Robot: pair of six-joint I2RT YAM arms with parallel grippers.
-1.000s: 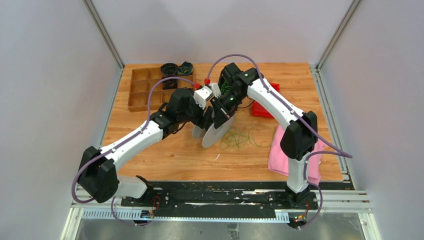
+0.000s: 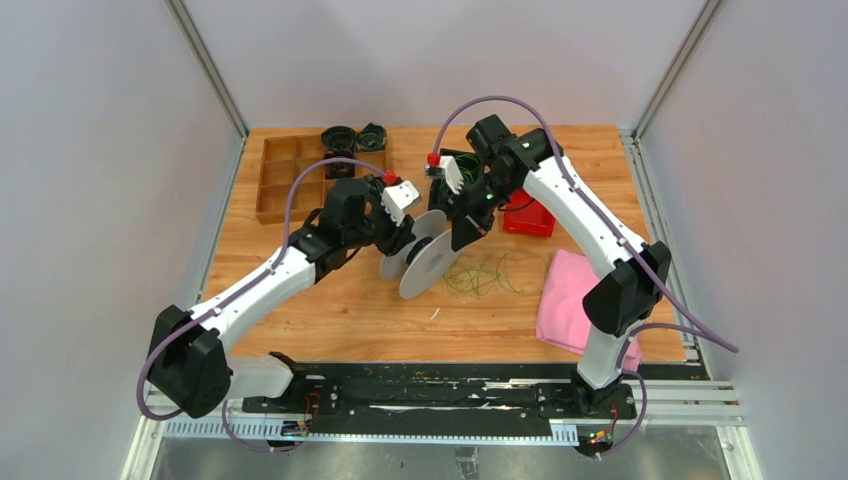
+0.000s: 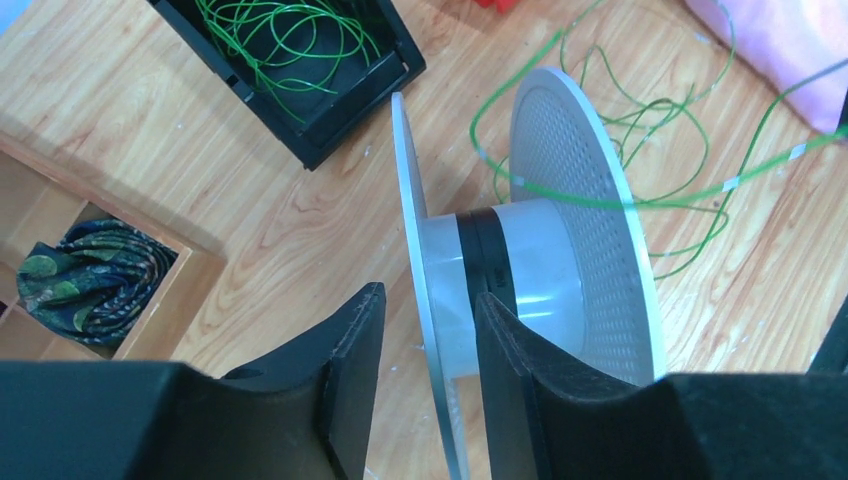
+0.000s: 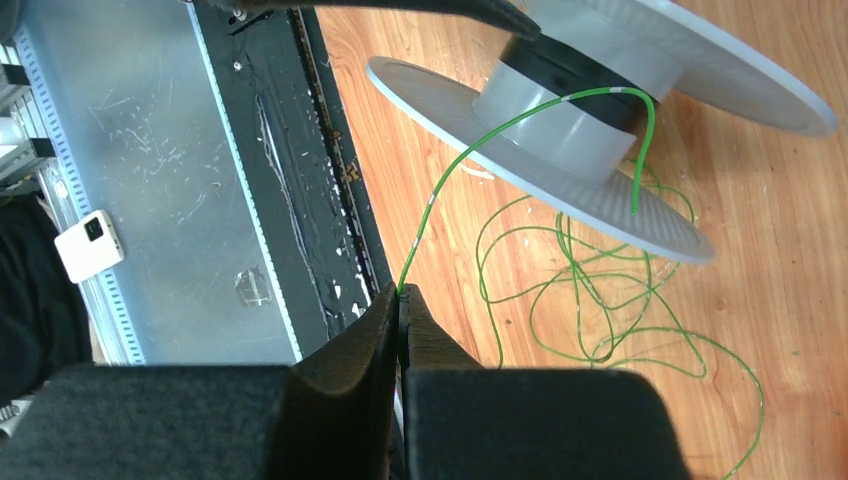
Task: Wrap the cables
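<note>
The grey spool, with a black band round its hub, tilts on the table between the two arms. In the left wrist view my left gripper is part open, and the near flange appears between its fingers; I cannot tell whether they touch it. The free end of a green cable sticks out from my right gripper, whose shut fingertips pinch it. That end arches past the hub and over one flange. More green cable lies in loose loops on the table beside the spool.
A black bin with green cable stands behind the spool. The wooden divided tray holds wound dark bundles at the back left. A red bin and a pink cloth occupy the right side. The front left of the table is clear.
My right gripper has moved to the right, away from the left one. The left gripper drew back slightly left. The spool has shifted slightly left.
</note>
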